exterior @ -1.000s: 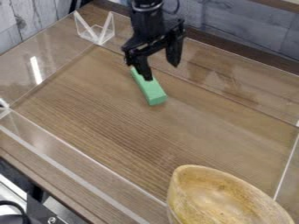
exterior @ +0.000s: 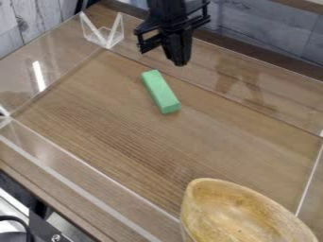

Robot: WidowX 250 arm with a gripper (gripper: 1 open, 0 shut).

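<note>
My black gripper (exterior: 165,41) hangs at the top centre, raised above and behind a green rectangular block (exterior: 161,91) that lies alone on the wooden table (exterior: 127,151). Its fingers are small and dark in this view, and I cannot tell how far apart they stand.
A yellow bowl (exterior: 240,218) sits at the bottom right. A clear plastic object (exterior: 104,30) stands at the upper left. Dark cables show at the bottom left corner. The middle and right of the table are clear apart from the green block and the yellow bowl.
My gripper was down at the green block and has since moved up and back, away from it. The block lies apart from it now, in about the same place.
</note>
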